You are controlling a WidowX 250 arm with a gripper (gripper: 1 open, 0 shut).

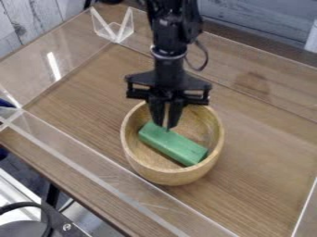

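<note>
My gripper [169,113] hangs over the back part of a round wooden bowl [146,168], its narrow tips pointing down. A green block [176,145] lies at a slant inside the bowl, just below the tips. I see nothing held between the fingers; the gripper looks shut, and whether its tips touch the block I cannot tell.
A clear plastic holder [111,26] stands at the back left. The wooden table [260,120] is clear to the right and left of the bowl. Dark cables and a round fixture lie off the table at the lower left.
</note>
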